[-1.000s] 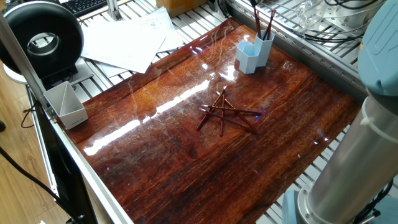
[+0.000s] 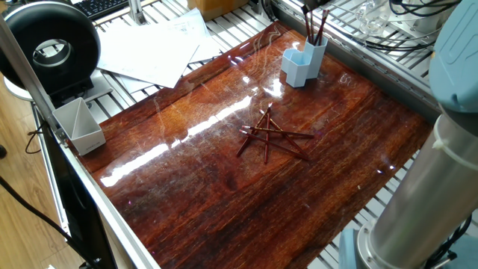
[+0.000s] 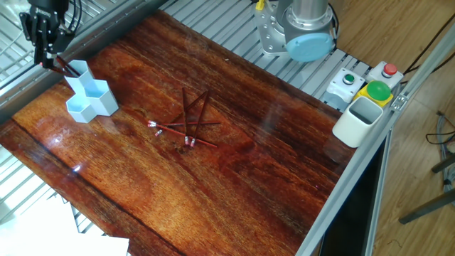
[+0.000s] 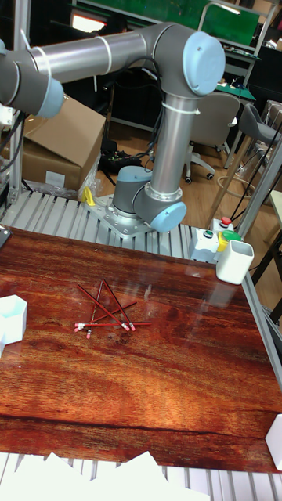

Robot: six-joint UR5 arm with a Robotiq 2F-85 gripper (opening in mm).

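A loose, crossed pile of several dark red pencils (image 2: pixel 271 137) with pale ends lies mid-table; exterior view 2 shows the same pencils (image 3: pixel 186 122). At the back, a light blue holder (image 2: pixel 296 70) with hexagonal cups has dark pencils (image 2: pixel 320 30) standing in its tallest cup. My gripper (image 3: pixel 47 64) points downward at the upper left of exterior view 2, by the upper ends of those pencils. Its dark tip also enters the top of exterior view 1. Whether its fingers grip a pencil is too small to tell.
A white open container (image 2: pixel 79 127) stands at the table's left edge, and another white cup (image 3: pixel 357 122) is by the stop buttons (image 3: pixel 379 90). Papers (image 2: pixel 146 52) lie beyond the table. Metal rails border it. The table around the pile is clear.
The gripper's dark tip has come lower at the top of exterior view 1. The holder and its standing pencils have shifted slightly left. The pile on the table is unmoved.
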